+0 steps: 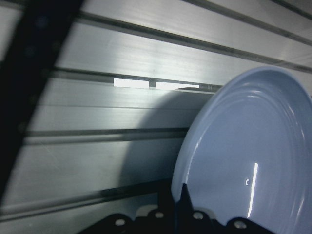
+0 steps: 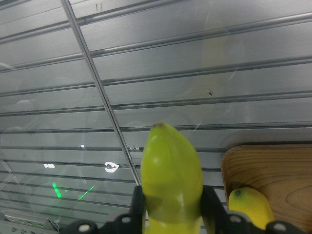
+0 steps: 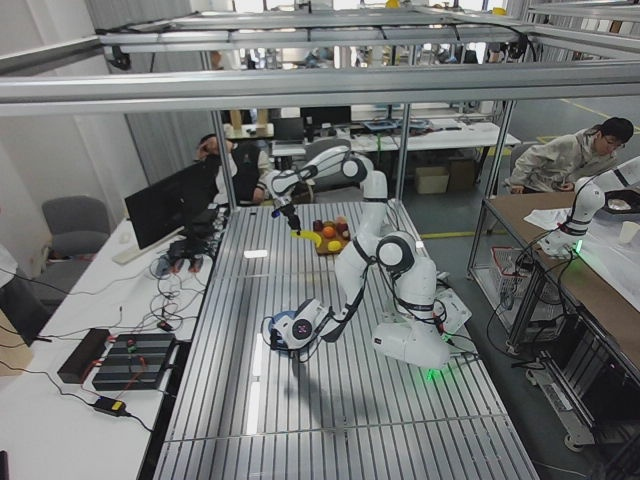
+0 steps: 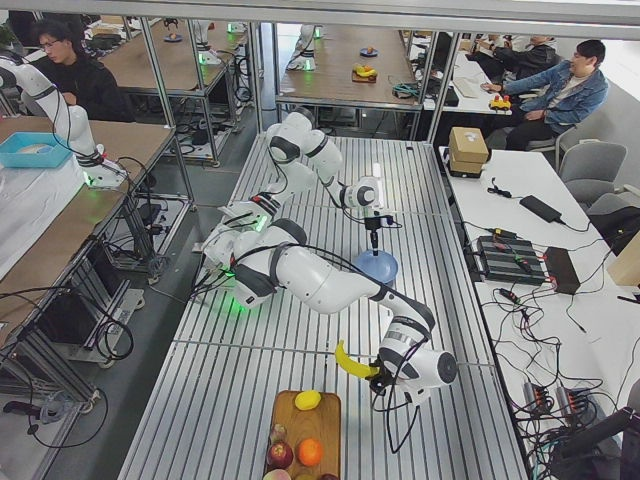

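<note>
A light blue bowl (image 4: 376,266) sits on the slatted metal table (image 4: 250,400). My left gripper is at the bowl's near rim; whether its fingers grip that rim or just touch it is unclear. My right gripper is shut on a yellow banana (image 2: 170,165), held above the table beside a wooden tray (image 4: 330,420). On that tray lie a lemon (image 4: 307,400), an orange (image 4: 309,452), an apple (image 4: 280,454) and other fruit.
The table is mostly clear around the bowl and between it and the tray. A side table with electronics (image 4: 510,260) and cables runs along one long side; another arm (image 4: 70,130) stands at a neighbouring bench.
</note>
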